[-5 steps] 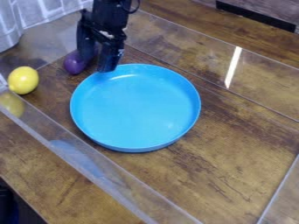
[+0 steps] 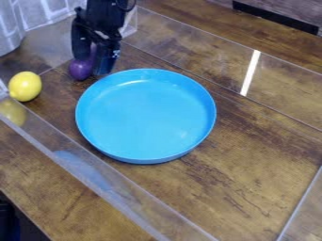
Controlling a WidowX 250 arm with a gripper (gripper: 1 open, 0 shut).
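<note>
My black gripper (image 2: 96, 49) hangs at the top left, open, its fingers down around or just over a purple object (image 2: 81, 69), which is partly hidden behind them. Whether the fingers touch it is unclear. A large blue plate (image 2: 145, 115) lies in the middle of the wooden table, just to the lower right of the gripper. A yellow lemon-shaped object (image 2: 25, 86) lies at the left.
Clear plastic walls (image 2: 78, 179) run along the left and lower left. The wooden table (image 2: 251, 151) is bare to the right of the plate and behind it.
The gripper has shifted slightly left, away from the plate and toward the purple object. The plate and the yellow object look unmoved.
</note>
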